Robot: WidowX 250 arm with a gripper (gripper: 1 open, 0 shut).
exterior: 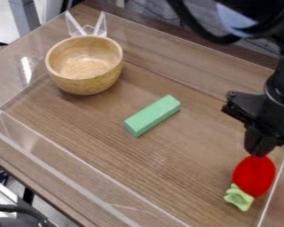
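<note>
The black gripper (256,130) is at the right side, pointing down, its narrow tip shut with nothing visible between the fingers. Just below it lies a red object (254,177) with a pale green leafy top (240,197), like a toy strawberry or radish, near the lower right edge. A green block (152,114) lies in the middle of the table. A tan bowl (85,66) sits at the upper left.
The wooden table (109,168) has open space at the lower middle and upper middle. Its left edge runs along the lower left, with dark clutter beyond it.
</note>
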